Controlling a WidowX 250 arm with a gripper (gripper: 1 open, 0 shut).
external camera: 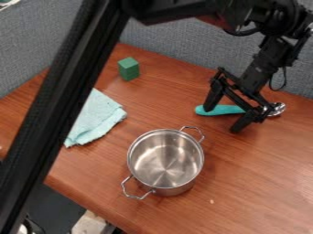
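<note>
My black gripper (225,114) is low over the tabletop at the right, its fingers spread apart around a turquoise-handled utensil (222,109) with a metal end lying on the wood. I cannot tell whether the fingers touch it. A steel pot (166,161) with two handles stands in front, left of the gripper. A folded light-blue cloth (93,118) lies at the left, partly behind a black frame bar. A green cube (128,69) sits toward the back left.
The wooden table (244,192) is clear at the front right. Grey padded walls (184,50) bound the back. A black bar crosses the left side diagonally.
</note>
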